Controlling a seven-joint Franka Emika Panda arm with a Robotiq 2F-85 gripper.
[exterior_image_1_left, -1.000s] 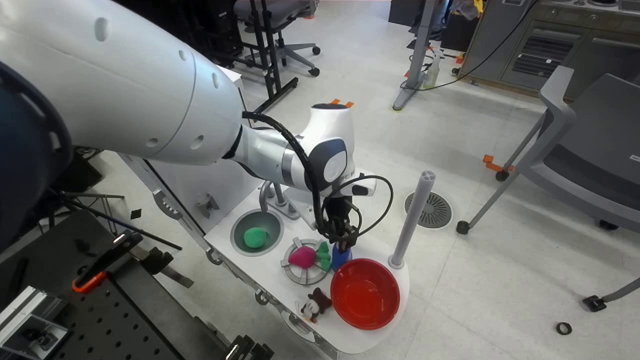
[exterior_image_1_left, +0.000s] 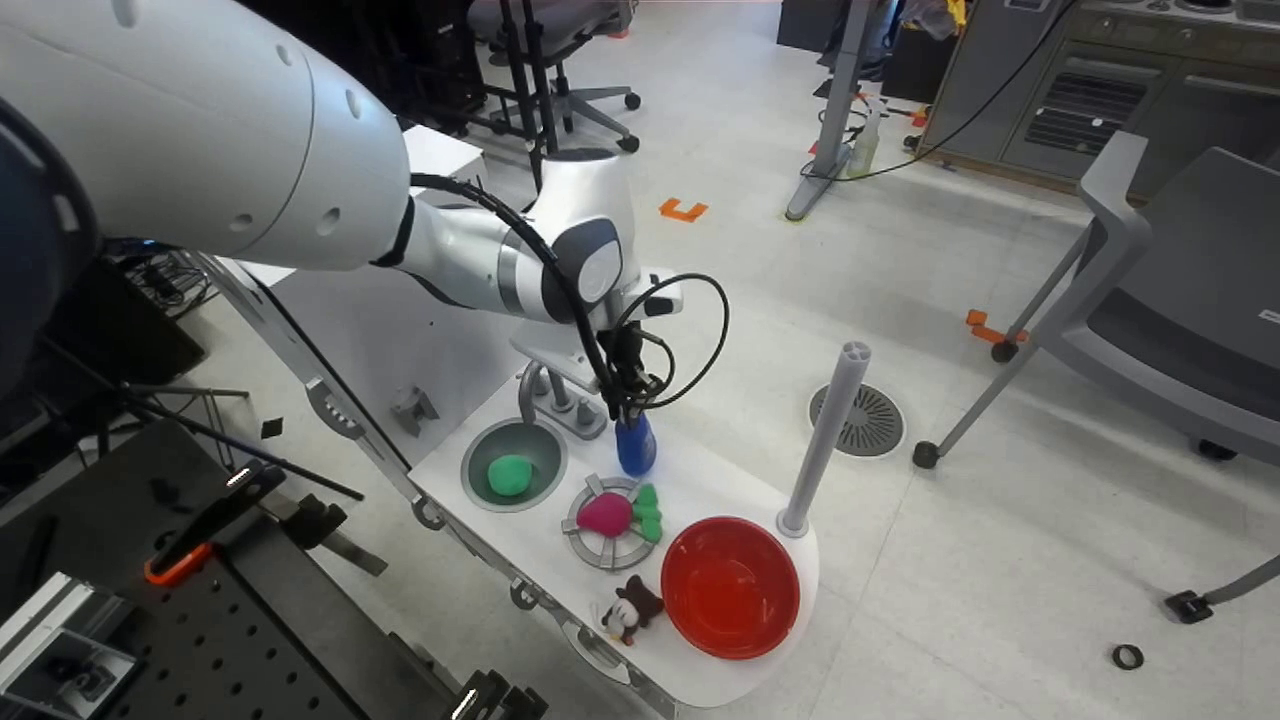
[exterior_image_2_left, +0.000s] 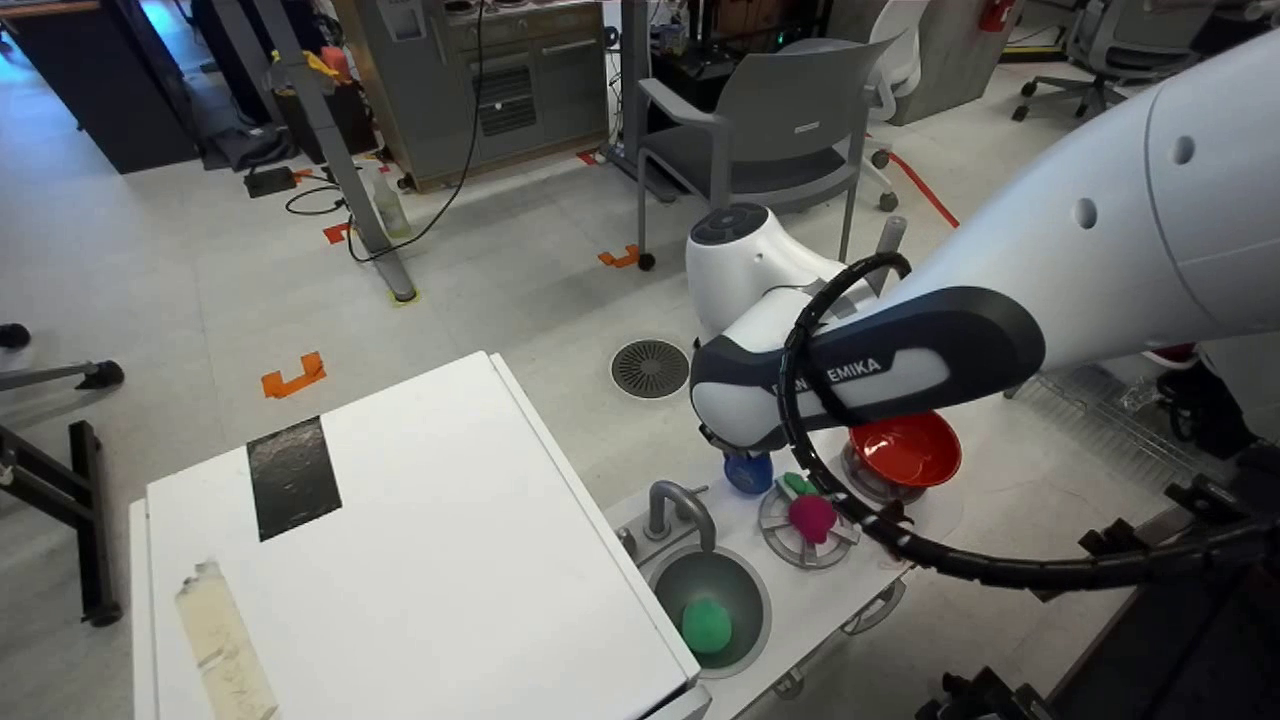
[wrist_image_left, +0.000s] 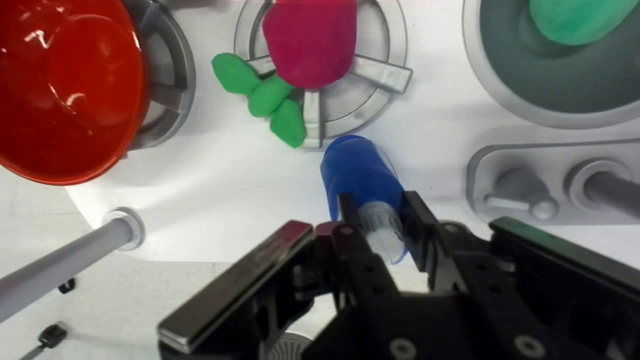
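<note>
In the wrist view a blue bottle (wrist_image_left: 357, 171) with a clear neck shows between the black fingers, and my gripper is shut on it near that neck. Seen from exterior view 1, the bottle (exterior_image_1_left: 635, 446) hangs below my gripper (exterior_image_1_left: 630, 408), beside the burner ring and behind the sink's right side. Exterior view 2 shows only part of the blue bottle (exterior_image_2_left: 747, 472) under the arm, which hides the gripper there. Whether the bottle's base touches the counter, I cannot tell.
A magenta toy with green leaves (exterior_image_1_left: 605, 515) lies on the burner. The red bowl (exterior_image_1_left: 729, 588) sits to its right, near a grey post (exterior_image_1_left: 825, 438). A green object (exterior_image_1_left: 510, 475) is in the sink (exterior_image_1_left: 471, 446), by the faucet (exterior_image_1_left: 528, 390). A small plush toy (exterior_image_1_left: 633, 606) lies in front.
My gripper and the blue bottle have moved left and back, from beside the red bowl to near the faucet. The other objects on the counter have stayed put.
</note>
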